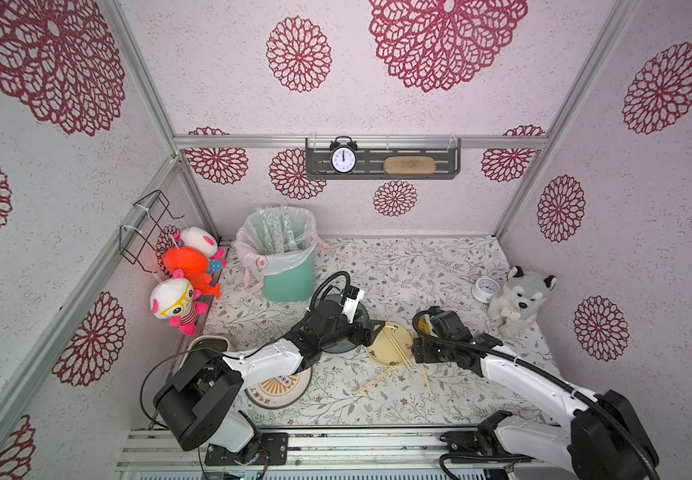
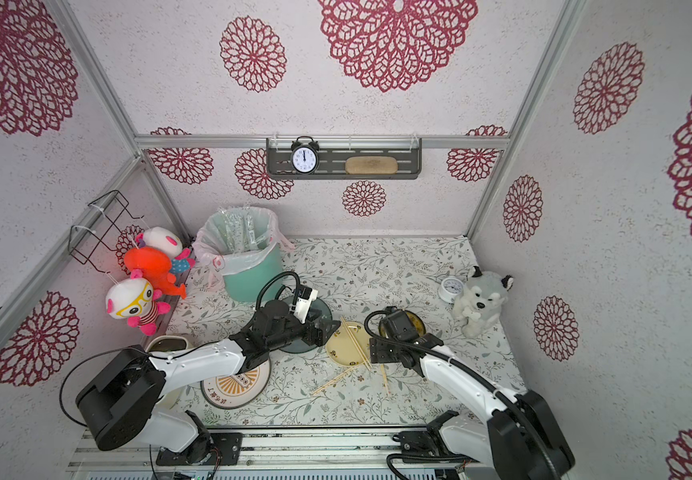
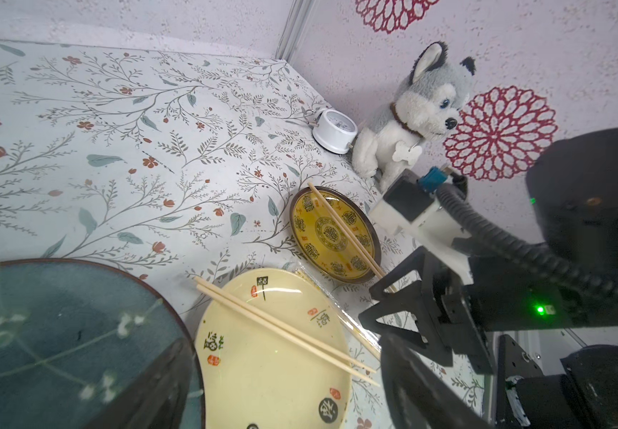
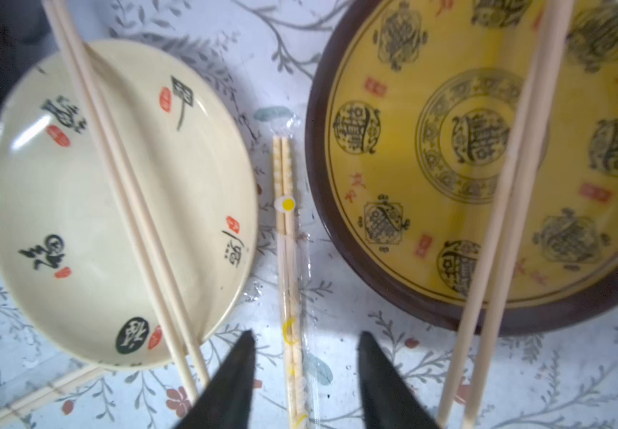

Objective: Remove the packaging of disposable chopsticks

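A pair of chopsticks in a clear printed wrapper lies on the tablecloth between two plates in the right wrist view. My right gripper is above its near end, part open, with one finger to each side and the wrapper apart from both. Bare chopsticks rest across the cream plate. Another bare pair crosses the yellow plate, and a further pair lies on the cloth. My left gripper hangs over the cream plate's left side, open and empty.
A green bin with a pink liner and clear wrappers inside stands behind the left arm. A dark blue plate is beneath the left gripper's side. A husky toy and small white clock sit at right. The back table is clear.
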